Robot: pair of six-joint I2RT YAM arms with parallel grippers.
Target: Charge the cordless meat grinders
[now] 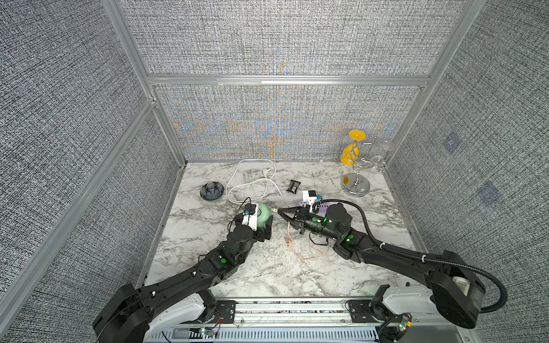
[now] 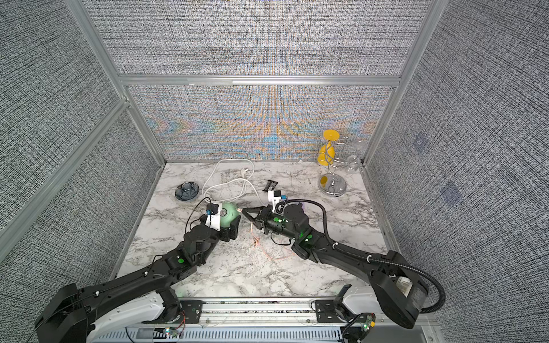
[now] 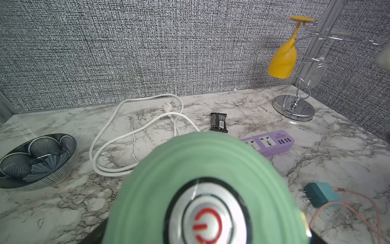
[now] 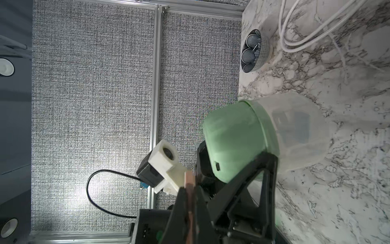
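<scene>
In the left wrist view the green meat grinder (image 3: pixel 207 162), its red power mark facing up, fills the foreground. My left gripper (image 1: pixel 263 227) stands open around it, a dark finger (image 4: pixel 264 174) along its side. The small dark charging port (image 4: pixel 217 166) faces my right arm. My right gripper is shut on the pink cable's plug (image 4: pixel 189 179), which is apart from the port. That cable trails down to the table. A teal charger block (image 3: pixel 323 194) with the pink cable lies at right. The purple power strip (image 3: pixel 270 143) lies behind the grinder.
A patterned bowl (image 1: pixel 212 191) sits at left, beside a looped white power cord (image 1: pixel 231 183). A black packet (image 1: pixel 293 186) lies near the back. The metal rack (image 1: pixel 355 184) with glasses, one yellow, stands back right. The front table is mostly clear.
</scene>
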